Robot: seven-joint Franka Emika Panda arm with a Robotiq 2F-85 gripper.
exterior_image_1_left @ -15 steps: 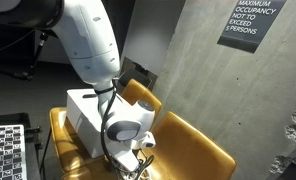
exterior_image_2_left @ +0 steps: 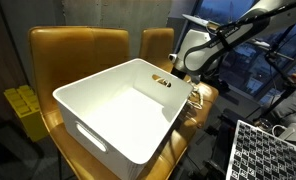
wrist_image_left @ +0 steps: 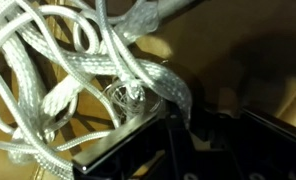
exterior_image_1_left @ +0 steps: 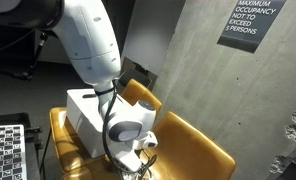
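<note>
White braided rope [wrist_image_left: 73, 65] lies in loose loops on a brown leather seat in the wrist view. One bend of it runs between the fingers of my gripper, which is shut on that strand. Exterior view 1 shows the gripper [exterior_image_1_left: 138, 164] low at the seat, partly hidden by its white housing. In exterior view 2 some pale rope [exterior_image_2_left: 196, 97] shows beside the far end of the white bin [exterior_image_2_left: 91, 142]. The fingertips there are too small to make out.
The open white bin stands on the chairs close to my arm, its visible interior empty. Chair backs [exterior_image_1_left: 195, 147] rise behind the seat. A checkered board [exterior_image_1_left: 6, 150] is at the left of exterior view 1, and yellow blocks [exterior_image_2_left: 26, 108] lie farther off.
My hand has shifted and turned slightly, low over the seat. The bin and the chairs stand where they were.
</note>
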